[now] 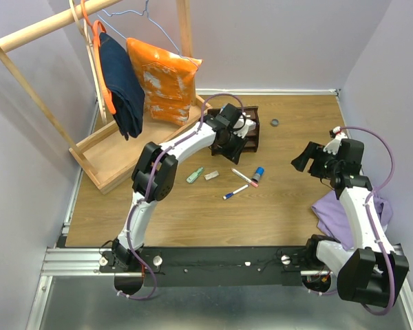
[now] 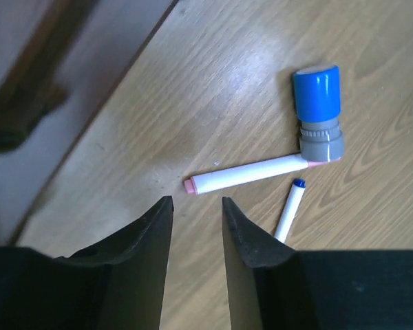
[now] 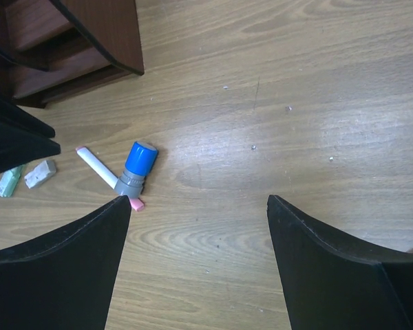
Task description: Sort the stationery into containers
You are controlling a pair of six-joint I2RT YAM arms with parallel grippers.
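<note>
A dark wooden organizer [image 1: 253, 141] stands at the back, with my left gripper [image 1: 233, 151] low at its front. In the left wrist view a pink-capped white marker [image 2: 244, 172] lies touching a blue-and-grey cylinder [image 2: 316, 96], near a blue-capped marker [image 2: 289, 210]; my left gripper's fingertips [image 2: 166, 213] hover near them, apparently with nothing between, opening hard to judge. A green item [image 1: 195, 175] and a pale block [image 1: 211, 175] lie left. My right gripper hangs at the right with its fingers apart and empty.
A wooden rack [image 1: 100, 165] with hanging clothes fills the left. A purple cloth [image 1: 332, 215] lies at the front right, and a small grey round item [image 1: 274, 122] at the back. The table's front middle and right middle are clear.
</note>
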